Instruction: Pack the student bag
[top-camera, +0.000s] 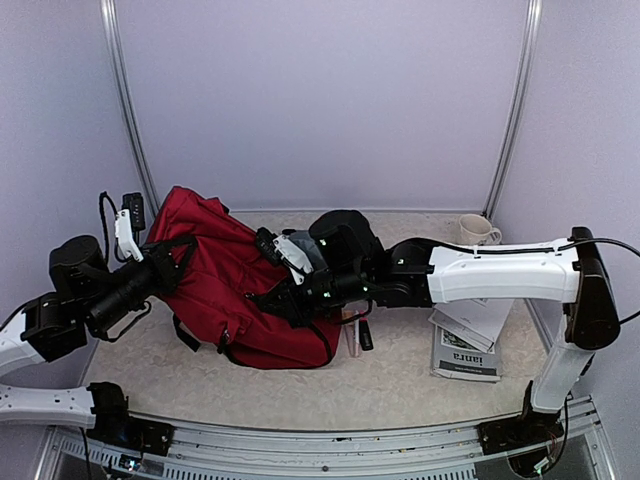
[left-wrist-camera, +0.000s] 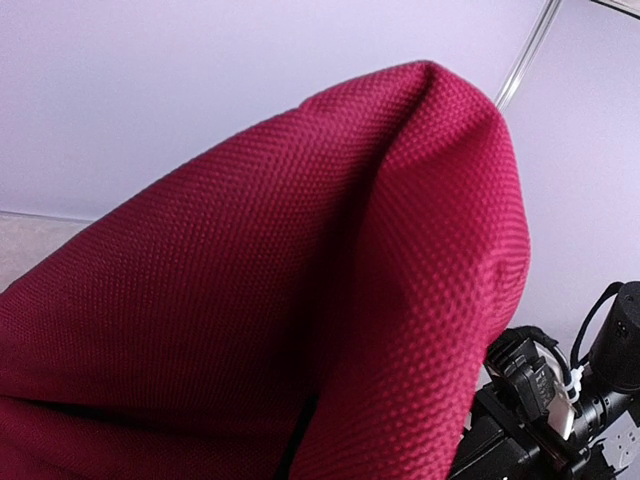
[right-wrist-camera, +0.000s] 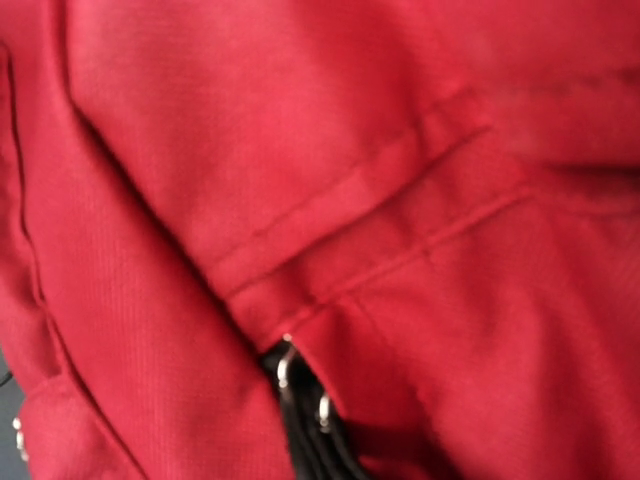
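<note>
The red bag (top-camera: 215, 270) leans on the left part of the table, its upper end raised. My left gripper (top-camera: 185, 258) is shut on the bag's cloth at its left side; a big fold of red cloth (left-wrist-camera: 430, 250) fills the left wrist view and hides the fingers. At the front of the bag, my right gripper (top-camera: 262, 300) is shut, its tips close to the bag's face. Red cloth (right-wrist-camera: 330, 210) with a seam fills the right wrist view, and black zipper pulls (right-wrist-camera: 305, 400) with metal rings show low there. No fingers are visible in that view.
Several highlighters or markers (top-camera: 366, 334) lie just right of the bag, partly under my right arm. Books and white papers (top-camera: 466, 362) are stacked at the right, with a white mug (top-camera: 478, 231) behind them. The table's front strip is clear.
</note>
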